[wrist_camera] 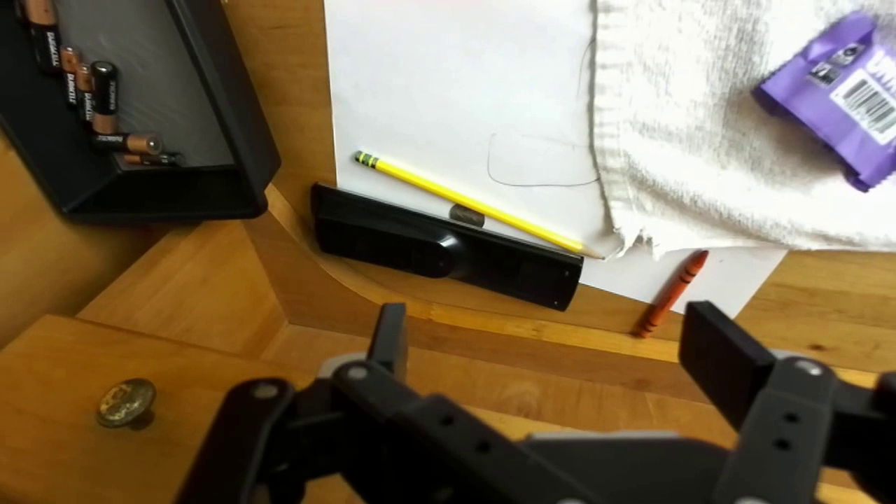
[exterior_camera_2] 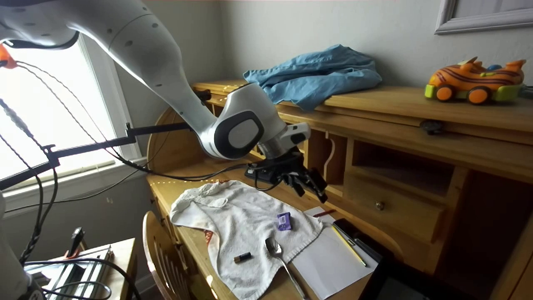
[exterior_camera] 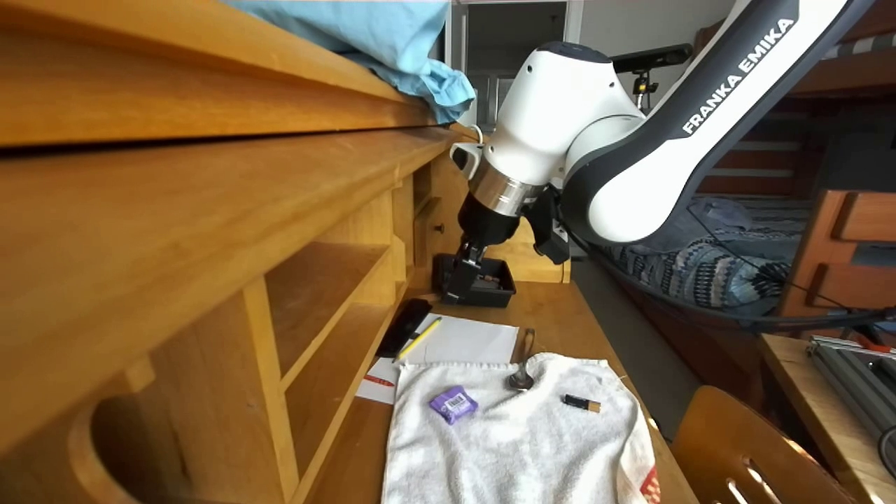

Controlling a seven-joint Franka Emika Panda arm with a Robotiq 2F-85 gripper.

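Note:
My gripper is open, its two black fingers wide apart and nothing between them. In exterior view 2 the gripper (exterior_camera_2: 312,192) hangs in the air above the desk, close to the cubbies. Below it in the wrist view lie a yellow pencil (wrist_camera: 479,204) on white paper (wrist_camera: 437,92), a black case-like object (wrist_camera: 378,231) and a red crayon (wrist_camera: 674,290). A purple packet (wrist_camera: 827,92) rests on the white towel (wrist_camera: 663,168). A battery (exterior_camera: 581,403) and a spoon (exterior_camera: 521,379) are also on the towel, the spoon's handle reaching past its edge.
A black tray (wrist_camera: 252,159) holding several batteries (wrist_camera: 105,88) stands at the desk's far end. The desk's cubbies and a drawer with a round knob (wrist_camera: 126,403) border the work area. A chair (exterior_camera: 747,453) stands at the front. Blue cloth (exterior_camera_2: 320,75) lies on the upper shelf.

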